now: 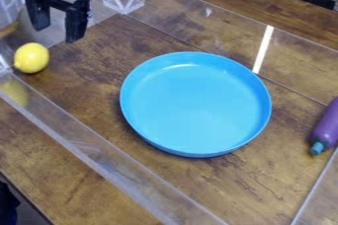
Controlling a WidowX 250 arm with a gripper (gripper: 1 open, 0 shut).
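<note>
My black gripper is at the top left, above a yellow round object and apart from it, its fingers open with nothing seen between them. The yellow object rests on the wooden surface near the left clear wall. A large blue plate lies in the middle.
A purple object with a teal tip lies at the right edge. Clear walls border the wooden surface. Bare wood shows between the yellow object and the plate and along the back.
</note>
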